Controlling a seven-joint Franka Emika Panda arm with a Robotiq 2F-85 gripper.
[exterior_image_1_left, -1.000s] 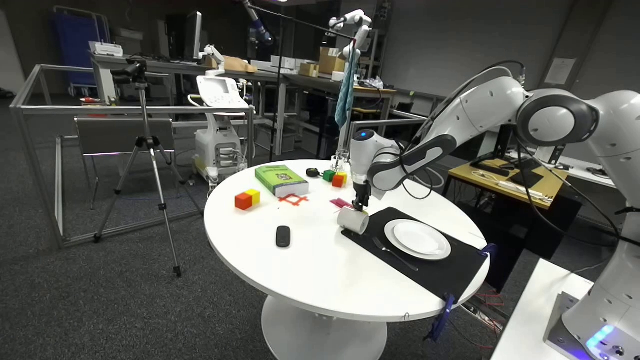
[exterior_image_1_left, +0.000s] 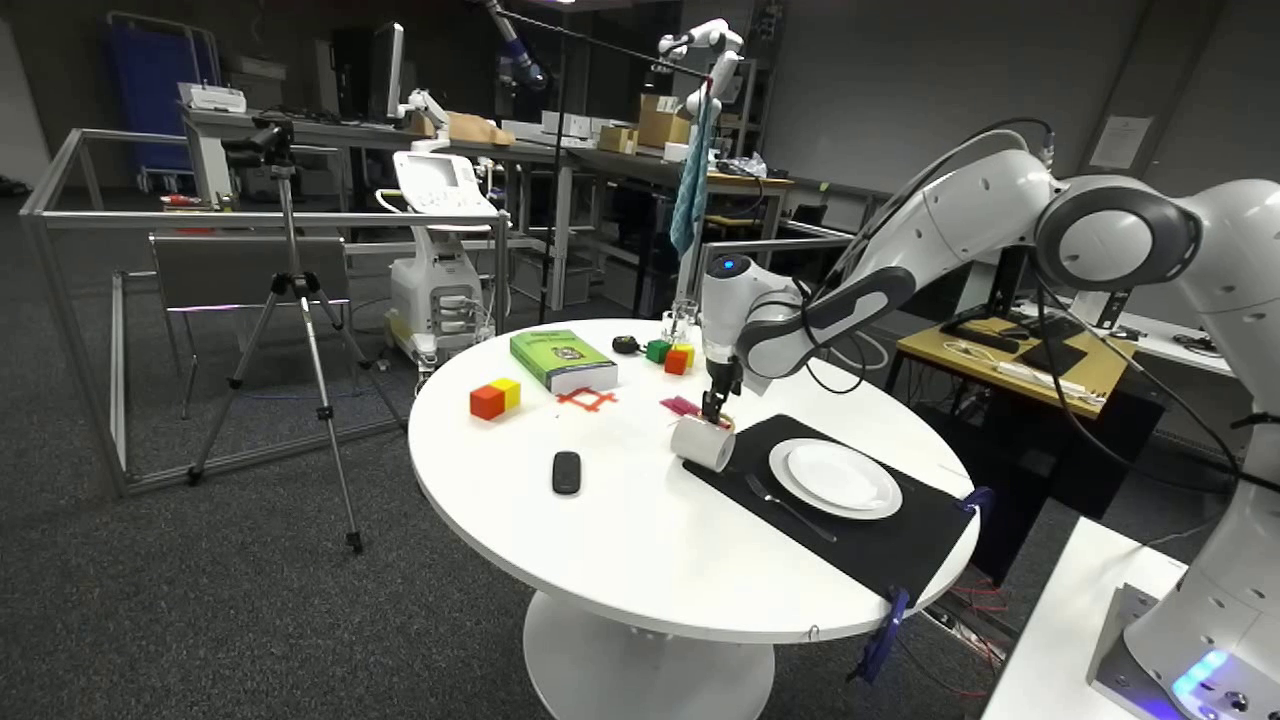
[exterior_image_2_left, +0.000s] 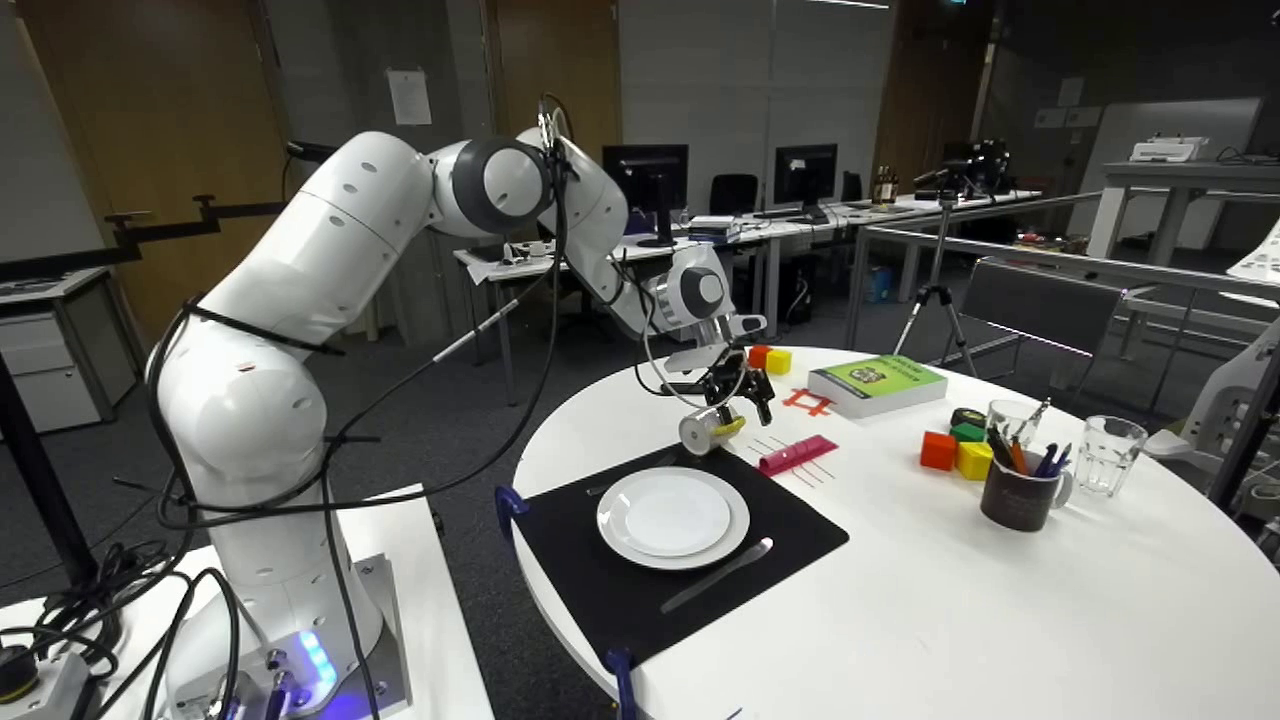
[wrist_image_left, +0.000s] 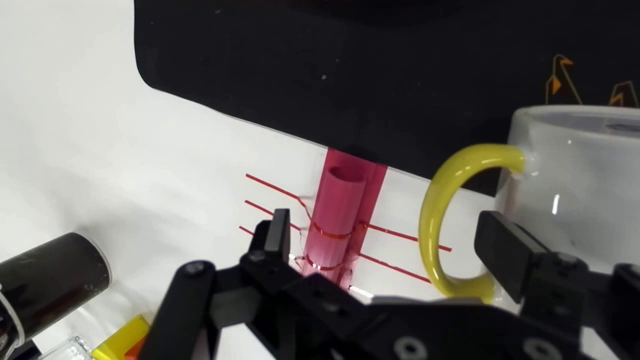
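A white mug (exterior_image_1_left: 703, 443) with a yellow handle (wrist_image_left: 436, 216) lies on its side by the corner of the black placemat (exterior_image_1_left: 866, 554). My gripper stands open just beside it, nothing clasped between its fingers. In the wrist view the right finger (wrist_image_left: 505, 249) overlaps the mug's wall inside the handle's loop; whether they touch I cannot tell. The left finger (wrist_image_left: 277, 233) is on the handle's outer side, well apart from it. Between the two fingertips, a pink tube-like piece (wrist_image_left: 333, 210) with red strands shows on the table beyond.
White plates (exterior_image_2_left: 672, 512) sit on the placemat, a fork (exterior_image_1_left: 788, 506) and knife (exterior_image_2_left: 717, 574) beside them. A dark mug of pens (exterior_image_2_left: 1017, 496), glasses (exterior_image_2_left: 1106, 456), a green book (exterior_image_2_left: 882, 382), coloured blocks (exterior_image_1_left: 486, 402) and a black mouse (exterior_image_1_left: 566, 472) surround clear table areas.
The mug has shifted very slightly left in exterior view 1. My gripper's dark fingers look more spread beside it; the arm is almost where it was.
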